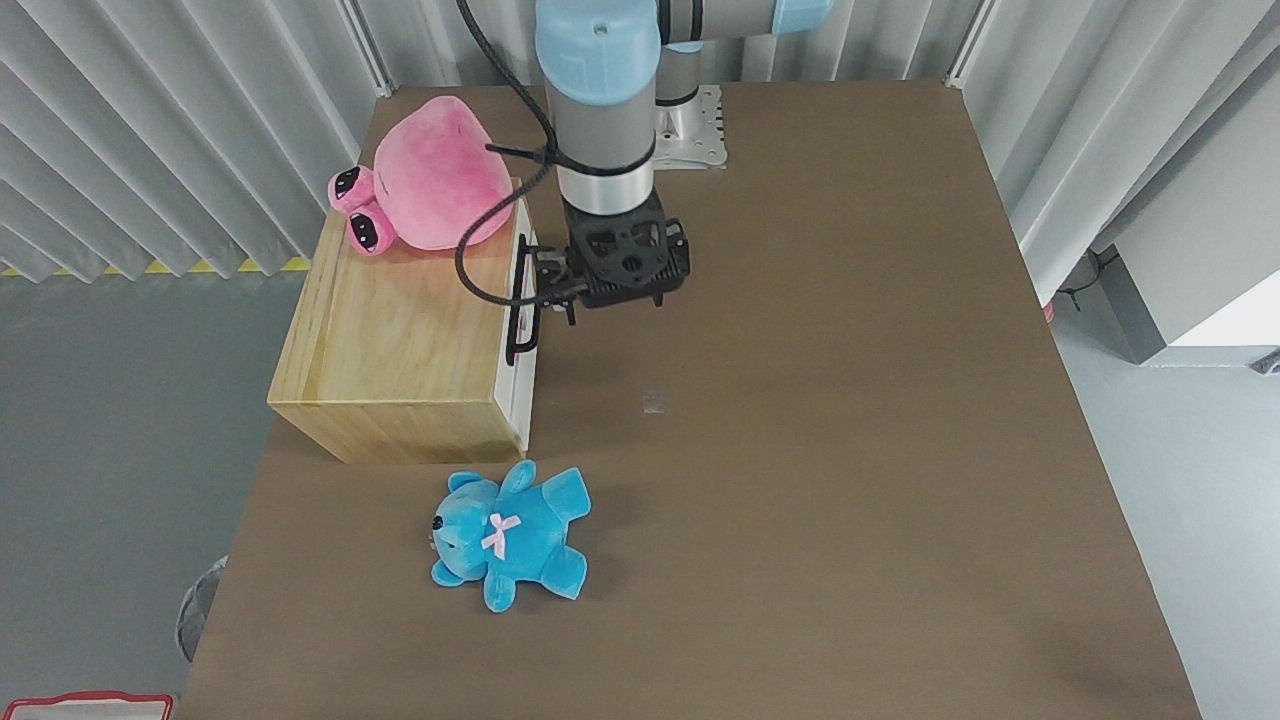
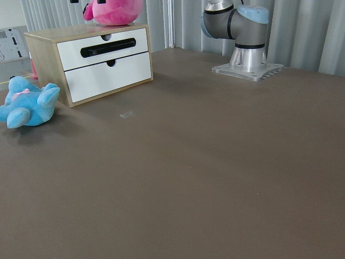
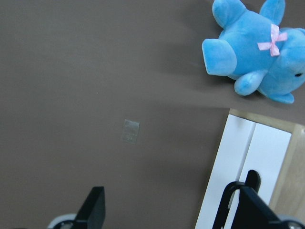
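Note:
My gripper hangs over the front edge of the small wooden two-drawer cabinet (image 1: 390, 348); its fingers stand wide apart in the wrist view, with bare table between them. The upper drawer's black handle (image 2: 108, 48) lies near the right finger. A pink plush toy (image 1: 438, 180) sits on the cabinet top. A blue teddy bear (image 1: 528, 540) with a pink bow lies on the table just beyond the cabinet's near end.
The brown table (image 1: 864, 420) is clear to the right of the cabinet, apart from a small transparent patch (image 3: 130, 130). Curtains line the back and sides.

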